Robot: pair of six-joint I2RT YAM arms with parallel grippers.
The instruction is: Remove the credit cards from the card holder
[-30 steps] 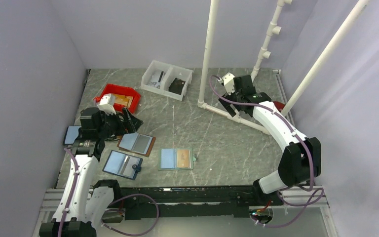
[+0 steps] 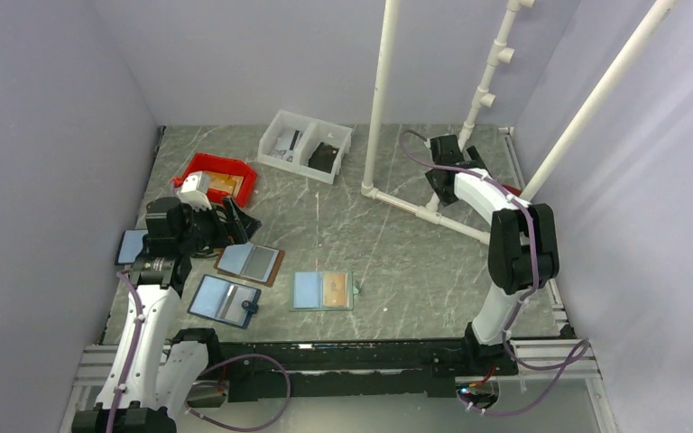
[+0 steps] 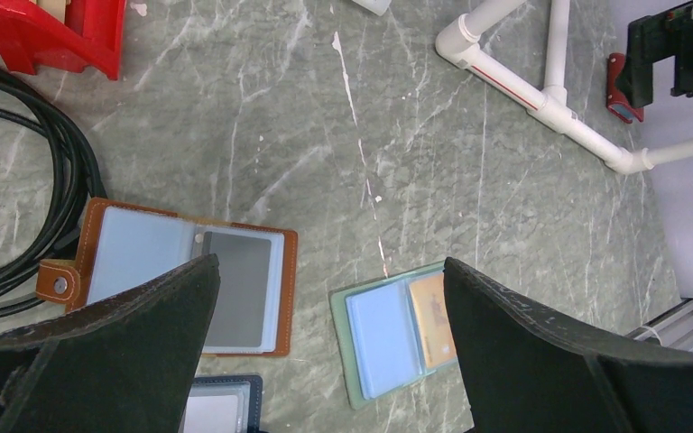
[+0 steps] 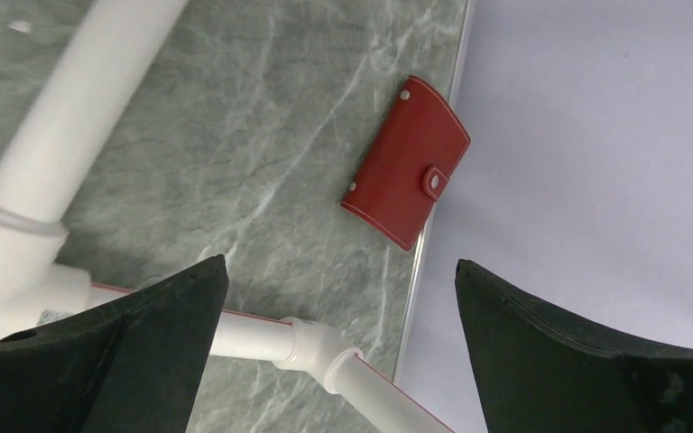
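A closed red leather card holder (image 4: pixel 405 162) with a snap tab lies against the right wall in the right wrist view, above and between the fingers of my right gripper, which is open and empty. Open card holders lie at front left: brown (image 3: pixel 147 253), green (image 3: pixel 381 338) and navy (image 2: pixel 219 298). My left gripper hangs open over them with nothing between its fingers.
A white pipe frame (image 2: pixel 401 201) stands around the right arm's gripper. A red tray (image 2: pixel 239 170), a translucent divided bin (image 2: pixel 305 170) and coiled black cable (image 3: pixel 68 180) are at left and back. The centre is clear.
My right arm has shifted, its gripper moving right and back toward the wall above the red holder and its elbow drawing left. The left arm is unmoved.
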